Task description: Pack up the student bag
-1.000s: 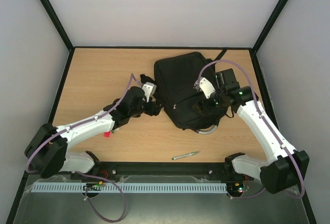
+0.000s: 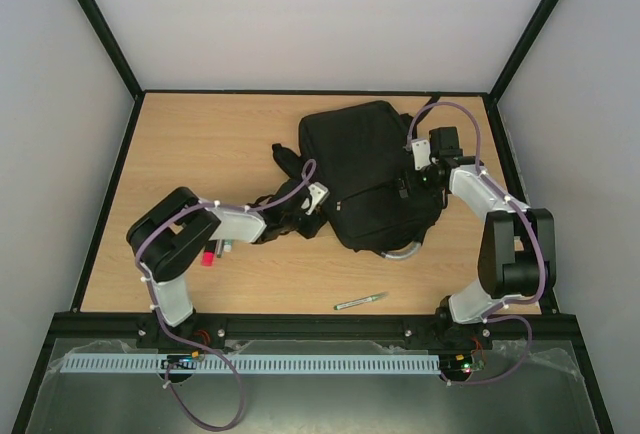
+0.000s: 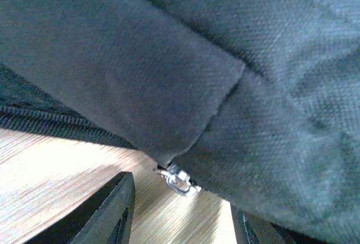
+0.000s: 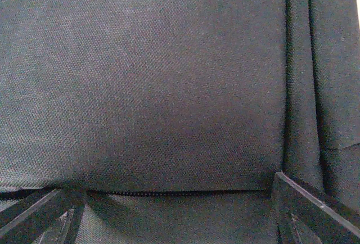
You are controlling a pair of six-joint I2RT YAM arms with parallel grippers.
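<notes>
A black backpack (image 2: 360, 154) lies flat on the wooden table. My left gripper (image 2: 313, 216) is low at the bag's left edge; in the left wrist view its fingers (image 3: 112, 216) stand apart just below a metal zipper pull (image 3: 179, 179) hanging from dark fabric. My right gripper (image 2: 410, 179) is over the bag's right side; in the right wrist view its open fingers (image 4: 298, 210) rest on the fabric by a zipper seam (image 4: 157, 193).
A green pen (image 2: 360, 300) lies at the front of the table (image 2: 180, 134). Several small items, one red (image 2: 207, 259), lie partly under the left arm.
Both arms have changed pose: the left gripper moved down and slightly right at the bag's edge, the right gripper shifted down, back and right onto the right part of the bag.
</notes>
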